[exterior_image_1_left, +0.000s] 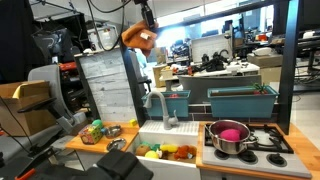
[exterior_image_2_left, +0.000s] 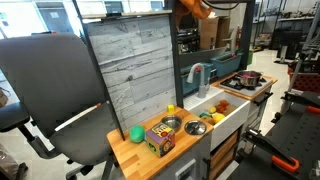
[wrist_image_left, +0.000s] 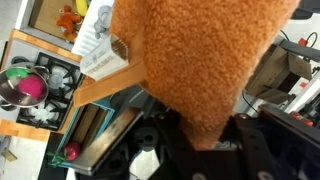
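An orange-brown cloth (exterior_image_1_left: 138, 39) hangs high in the air in exterior view 1, above and left of the faucet. My gripper (exterior_image_1_left: 150, 23) is shut on it. Up close in the wrist view, the cloth (wrist_image_left: 205, 60) fills the upper middle and bunches toward the fingers, covering most of the fingertips. Only its lower part, the cloth (exterior_image_2_left: 196, 9), shows at the top edge of exterior view 2.
Below are a white sink (exterior_image_1_left: 178, 134) with toy vegetables, a tall faucet (exterior_image_1_left: 160, 103) and a stove (exterior_image_1_left: 262, 148) bearing a pot (exterior_image_1_left: 229, 138) with a pink item inside. A grey panel (exterior_image_2_left: 137, 70) stands beside the counter. Metal bowls and a colourful box (exterior_image_2_left: 159, 139) occupy the counter's left end.
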